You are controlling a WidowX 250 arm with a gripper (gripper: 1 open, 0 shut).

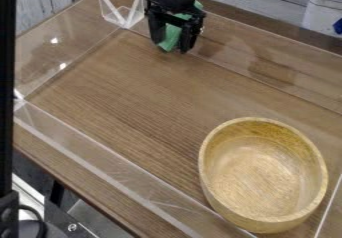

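My black gripper [174,27] is at the top centre of the camera view, open and over a green object [173,40]. The object is partly hidden behind the gripper, and whether the fingers touch it is hard to tell.
A large pale yellow bowl [262,177] stands at the lower right of the wooden table. Clear plastic barriers run along the left and front. The middle of the table is clear. A white object [323,18] sits at the top right corner.
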